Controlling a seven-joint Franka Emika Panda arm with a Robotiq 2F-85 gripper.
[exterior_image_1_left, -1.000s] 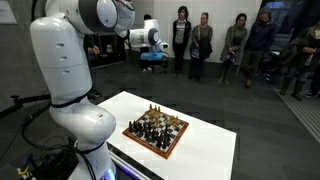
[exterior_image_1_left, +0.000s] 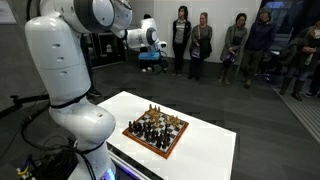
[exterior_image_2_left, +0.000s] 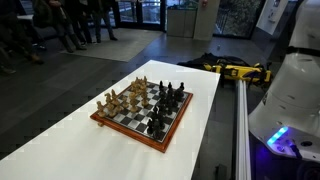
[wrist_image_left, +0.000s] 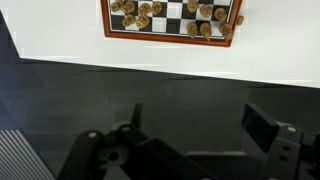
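Observation:
The chessboard (exterior_image_1_left: 175, 139), with a brown rim, lies on the white table. Dark pieces (exterior_image_2_left: 155, 125) stand along one side of it and light wooden pieces (exterior_image_2_left: 113, 103) along the opposite side. High above and beyond the board, my gripper is open with nothing between its fingers. The wrist view shows only part of the board at its top edge, with light pieces (wrist_image_left: 206, 29) on it; the dark ones are out of that view. Beneath the fingers is dark floor, past the table's edge.
The white table (exterior_image_2_left: 70, 145) has bare room on both sides of the board. Several people (exterior_image_1_left: 198, 45) stand in the background beyond the table. Dark floor (wrist_image_left: 190, 90) lies past the edge.
The wrist and gripper have shifted very slightly to the left in exterior view 1. The board and its pieces look unchanged.

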